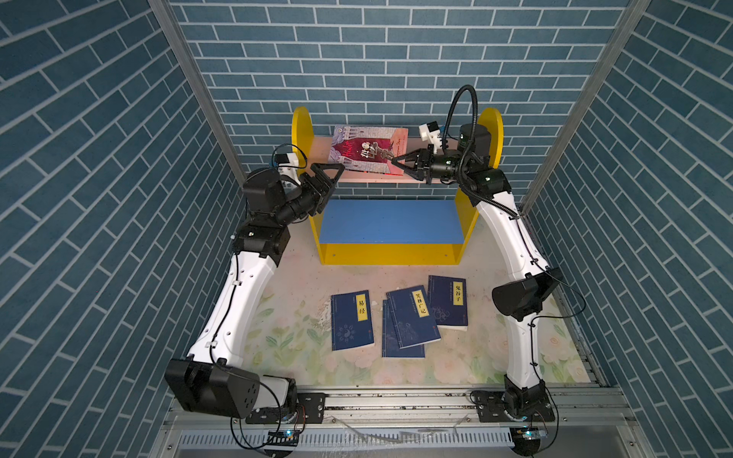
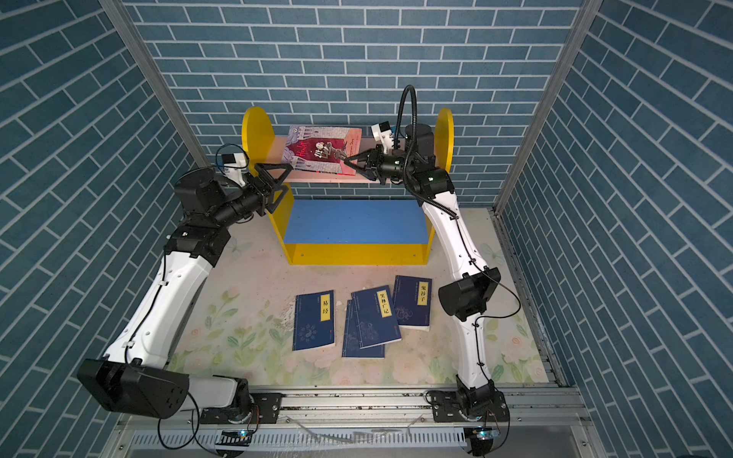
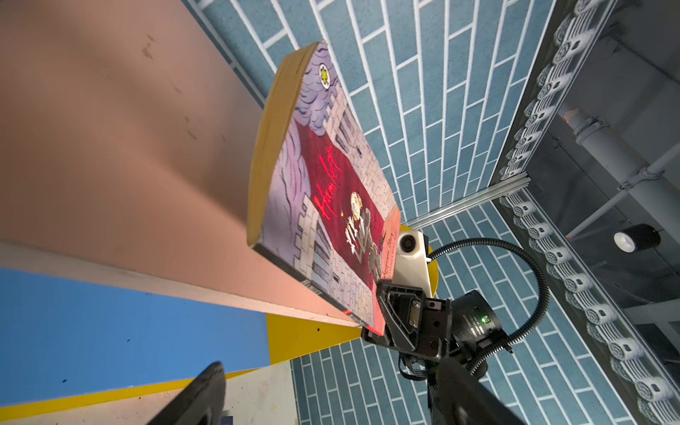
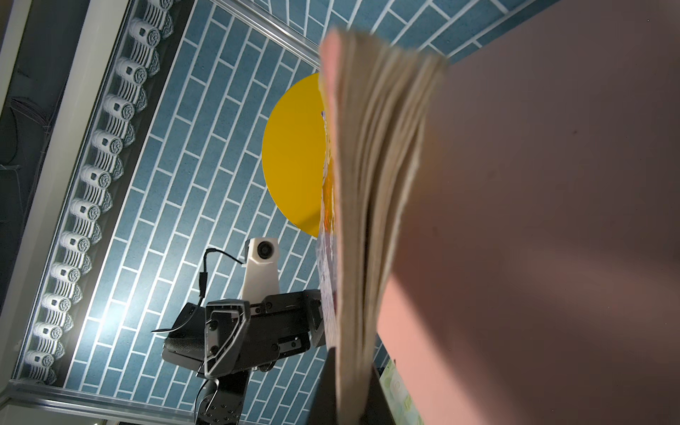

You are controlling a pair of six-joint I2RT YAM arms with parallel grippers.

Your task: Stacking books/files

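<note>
A red and grey book titled Hamlet lies over the pink top board of the shelf, cover up. My right gripper is shut on its right edge; in the right wrist view the page block runs down between the dark fingers. Around the book's left end, the left wrist view shows its page edge apart from the board at least in part, with a shadow beneath. My left gripper stands open by the book's front left corner, nothing between its fingers.
The yellow side panels flank the pink board. Below it, the blue shelf is empty. On the floral table are blue books, some overlapping, one blue book farther right.
</note>
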